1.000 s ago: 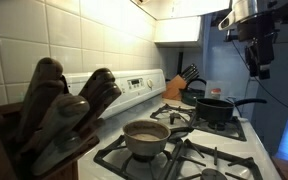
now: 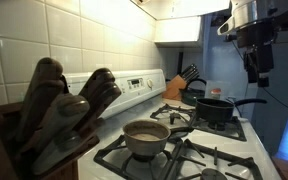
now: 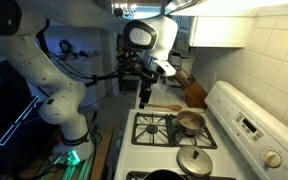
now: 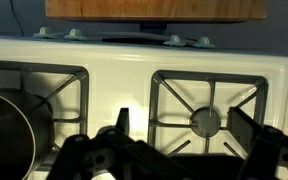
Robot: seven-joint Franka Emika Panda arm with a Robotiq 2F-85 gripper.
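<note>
In the wrist view my gripper is open, its dark fingers far apart at the bottom, with nothing between them. Under it lie the white stovetop (image 4: 134, 75) and a bare front burner (image 4: 205, 122). At the left edge of that view, part of a black pot (image 4: 9, 135) shows. Exterior view 1 has the gripper (image 2: 256, 66) high above the stove's front side, well clear of the cookware. A brown pot (image 2: 146, 142) sits on a rear burner, and the black pot (image 2: 216, 108) stands farther along the stove.
A round lid (image 3: 194, 160) rests on the stove between the two pots. Knife handles (image 2: 79, 115) rise close to the exterior camera. Behind the stove runs the control panel (image 3: 246, 130). The front burner (image 3: 152, 130) nearest the brown pot is clear.
My gripper has shifted slightly and its outline looks a little different at the upper right. The pots and the lid have stayed in place.
</note>
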